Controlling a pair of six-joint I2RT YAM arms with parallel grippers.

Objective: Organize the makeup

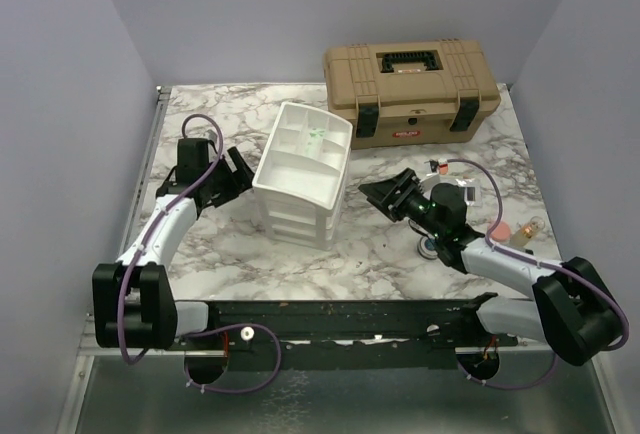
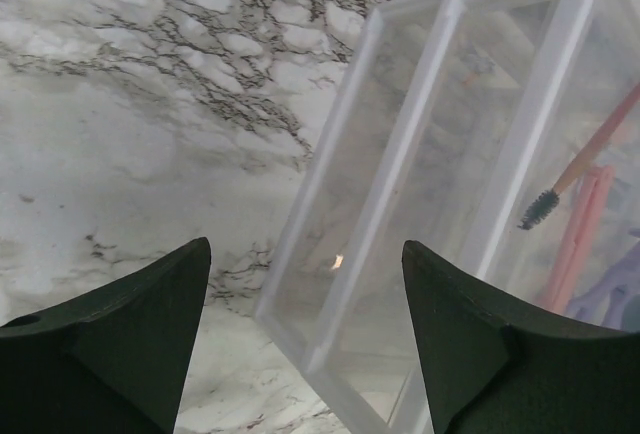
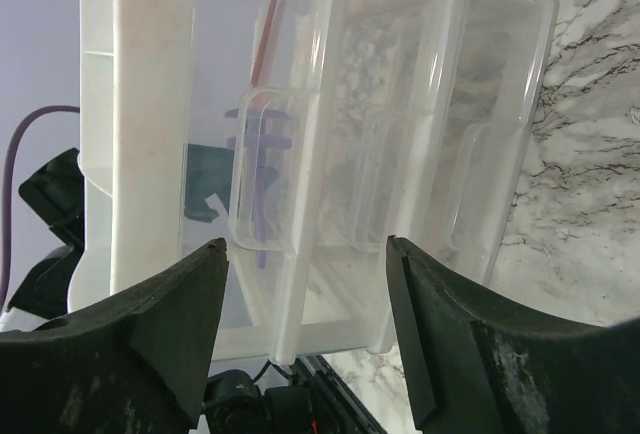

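Note:
A white plastic organizer (image 1: pixel 300 164) with tiered compartments and drawers stands mid-table. Through its clear side in the left wrist view show a brush with a dark tip (image 2: pixel 542 207), a pink item (image 2: pixel 574 244) and a purple item; the right wrist view also shows purple items (image 3: pixel 260 182) inside. My left gripper (image 1: pixel 234 174) is open just left of the organizer, with nothing between its fingers. My right gripper (image 1: pixel 385 194) is open a short way to its right, facing its clear side, also empty.
A tan case (image 1: pixel 411 99) stands at the back right. Small cosmetics, including a pink round item (image 1: pixel 500 230) and a bottle (image 1: pixel 528 232), lie at the right, partly behind the right arm. Bare marble shows front-centre and back-left.

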